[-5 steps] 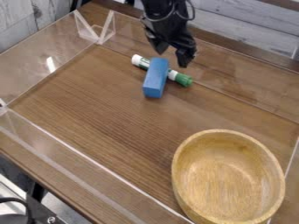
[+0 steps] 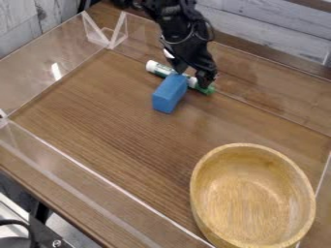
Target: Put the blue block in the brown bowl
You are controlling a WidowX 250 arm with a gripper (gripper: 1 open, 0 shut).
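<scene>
The blue block lies on the wooden table, left of centre toward the back. A black gripper reaches down from the top edge, its fingertips low at the block's far right end and over the green and white tube. Whether the fingers are spread or together is hard to make out, and nothing is seen lifted in them. In the front right corner stands the brown bowl, light in colour and empty, well apart from the block.
A green and white tube lies just behind the block, partly covered by the gripper. Clear plastic walls edge the table on the left. Bare tabletop stretches between block and bowl.
The gripper has come down and forward, closer to the block and over the tube. The block has shifted slightly forward and turned a little. The bowl has stayed put.
</scene>
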